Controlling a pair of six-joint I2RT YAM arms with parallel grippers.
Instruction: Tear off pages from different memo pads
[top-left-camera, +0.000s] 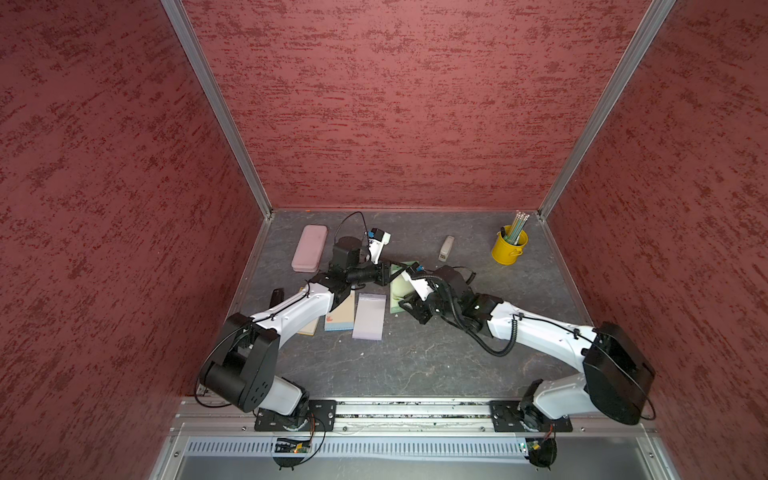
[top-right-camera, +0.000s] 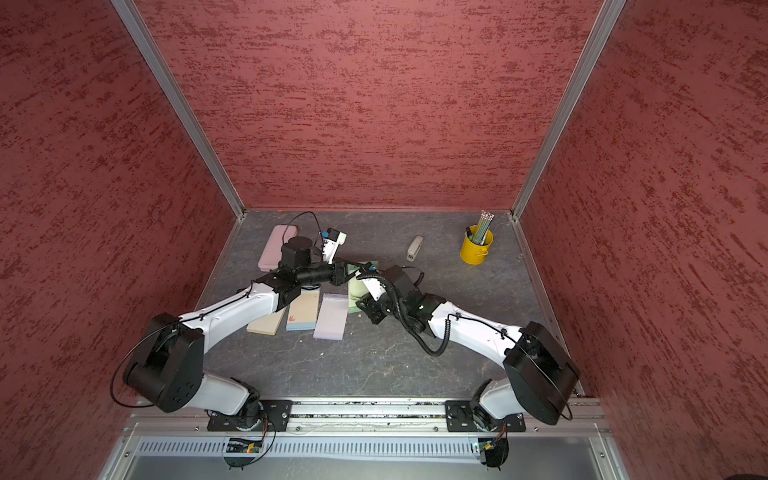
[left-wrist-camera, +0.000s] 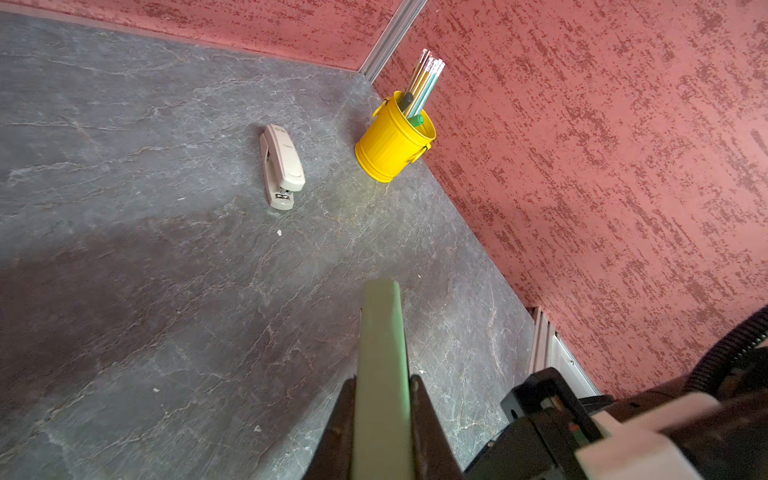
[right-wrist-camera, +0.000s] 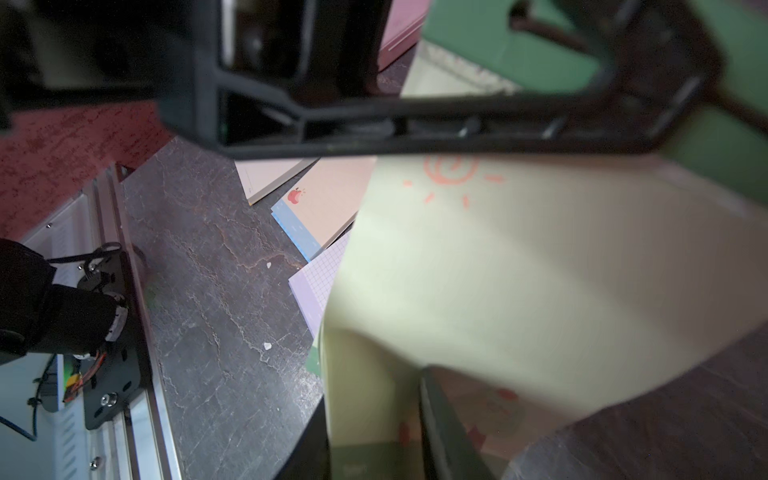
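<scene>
My left gripper is shut on the green memo pad, whose green edge (left-wrist-camera: 382, 336) stands between its fingers in the left wrist view. In the right wrist view, the pad's pale page (right-wrist-camera: 512, 272) bows out in a curve, with an orange sun drawing near its top. My right gripper has its fingers part open at the lower edge, a bit of the page between them. From above, the pale green pad (top-left-camera: 397, 296) is half covered by both arms. To its left lie a lilac pad (top-left-camera: 369, 317) and a peach pad with a blue end (top-left-camera: 341, 313).
A cream pad (top-right-camera: 267, 322) lies further left, partly under the left arm. Behind it is a pink case (top-left-camera: 309, 248). A stapler (left-wrist-camera: 281, 164) and a yellow bucket of pencils (left-wrist-camera: 393, 140) stand at the back right. The front table is clear.
</scene>
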